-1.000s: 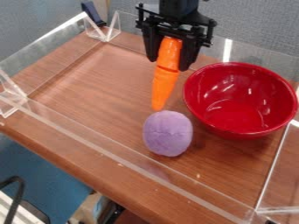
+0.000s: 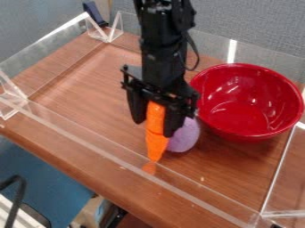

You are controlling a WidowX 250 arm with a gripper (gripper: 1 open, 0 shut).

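My black gripper (image 2: 161, 109) is low over the wooden table, shut on an orange carrot (image 2: 156, 134) that points downward. A purple round object (image 2: 184, 137) is partly hidden just behind the carrot and gripper, to their right. A red bowl (image 2: 248, 98) stands to the right of the gripper.
Clear plastic walls (image 2: 17, 98) border the wooden table (image 2: 71, 125). The table's left part is bare. A grey wall stands at the back, and blue floor shows at the lower left.
My gripper has come down and toward the front with the carrot, which now overlaps the purple object in view. The bowl has stayed where it was.
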